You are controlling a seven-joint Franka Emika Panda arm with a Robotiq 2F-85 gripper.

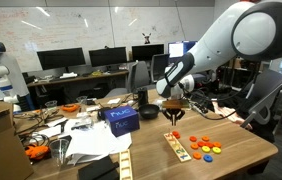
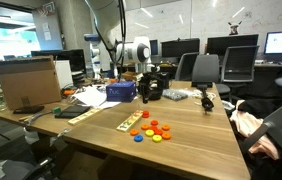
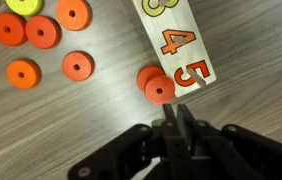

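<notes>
My gripper hangs above the table; its dark fingertips look close together, with nothing visible between them. How far apart they stand is hard to tell. Two overlapping orange-red discs (image 3: 160,90) lie just beyond the tips, beside the end of a pale strip printed with numbers (image 3: 186,52); 4 and 5 are readable. That strip (image 1: 176,147) rests on the table below the gripper (image 1: 174,121) in exterior view 1. Loose red and orange discs (image 3: 78,66) and yellow ones (image 3: 24,5) are spread to the left in the wrist view.
A blue box (image 1: 122,121) stands behind the strip, with a black cloth-like item (image 1: 99,169) and a second pale strip (image 1: 126,164) to the left. A blue disc lies near the front. Bare tabletop (image 2: 196,145) extends right of the discs in exterior view 2.
</notes>
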